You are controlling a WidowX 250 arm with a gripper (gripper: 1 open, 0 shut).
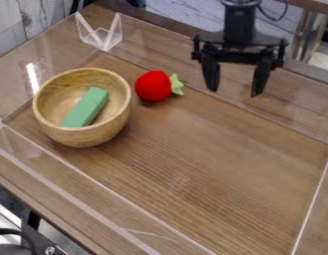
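My black gripper is at the top right over the bare wooden table, its fingers apart with nothing visible between them. To its left a red tomato-like object with a pale green top lies on the table. Further left, a wooden bowl holds a green block.
A clear or white wire-like holder stands at the back left. The middle and right of the table are free. Dark cables show at the bottom-left corner.
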